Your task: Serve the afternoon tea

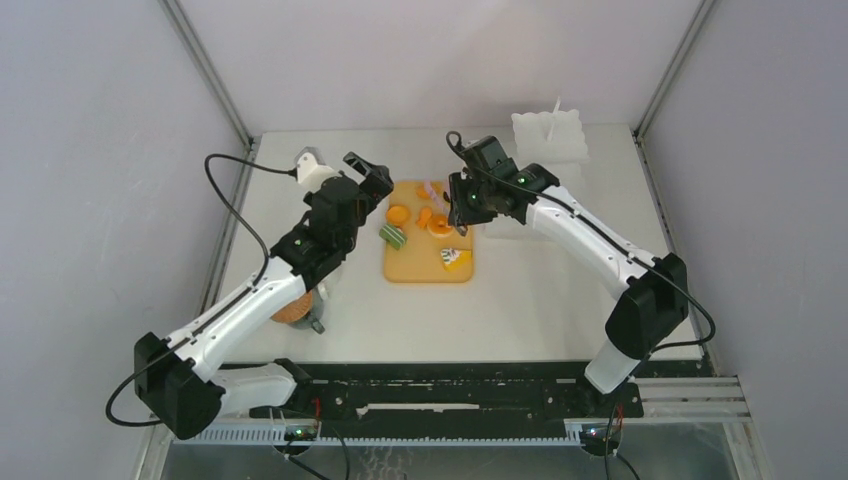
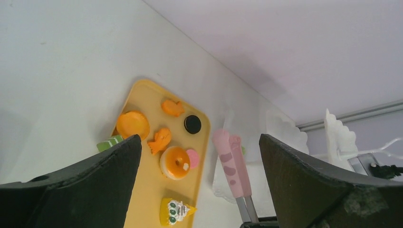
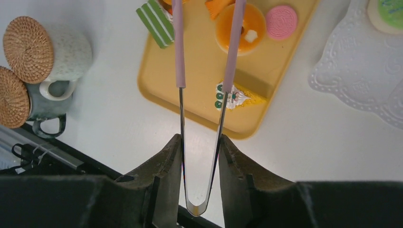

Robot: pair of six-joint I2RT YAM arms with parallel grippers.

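Observation:
An orange tray (image 1: 420, 268) in the middle holds toy treats: a donut (image 3: 222, 28), orange fish pieces (image 2: 160, 139), a pink cookie (image 3: 281, 22), a dark round piece (image 2: 192, 124), a green striped piece (image 3: 157, 26) and a cake slice (image 3: 235, 96). My left gripper is high, left of the tray, open with nothing between its fingers. My right gripper hangs over the tray, part open, holding metal tongs whose pink tips span above the donut's left side.
A white tiered stand (image 1: 545, 137) stands back right, a green-topped piece (image 3: 390, 12) on it. Two mugs (image 3: 71, 57) with woven tops (image 3: 26, 50) sit front left. The front middle of the table is clear.

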